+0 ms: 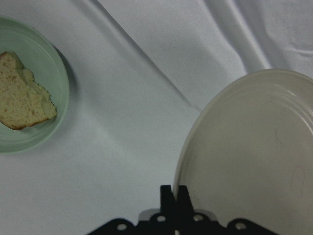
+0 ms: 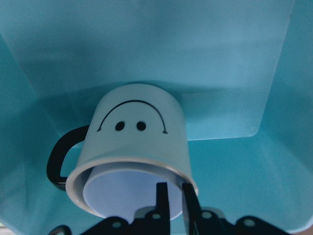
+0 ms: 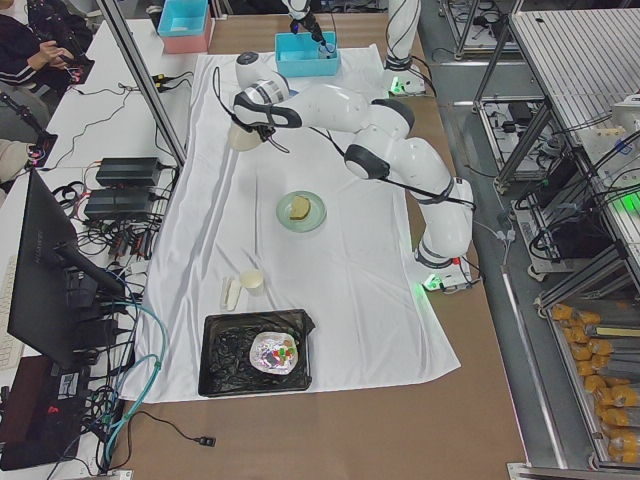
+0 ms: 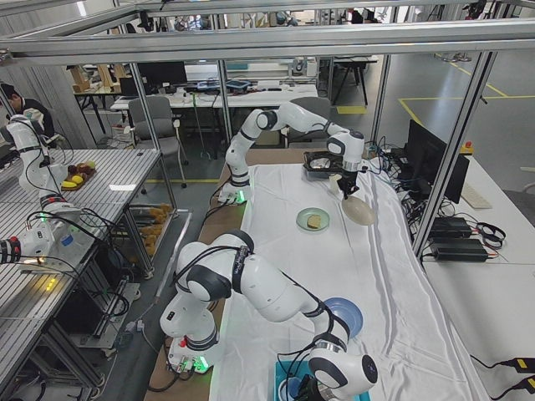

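Observation:
My left gripper is shut on the rim of a cream plate (image 1: 249, 152), held over the white cloth beside a green plate (image 1: 46, 63) with a bread slice (image 1: 24, 98) on it. My right gripper is inside a blue bin (image 2: 171, 44), at the mouth of a white smiley mug (image 2: 127, 132) with a black handle, standing upright with a pale cup (image 2: 127, 191) inside. Whether its fingers grip anything is unclear.
A blue plate (image 4: 343, 313) lies near the bin, mostly hidden in the camera left view. A black-lined tray (image 3: 220, 360) with a foil dish stands at the cloth's other end, near a small cream cup (image 3: 251, 281). The cloth's centre around the green plate is mostly clear.

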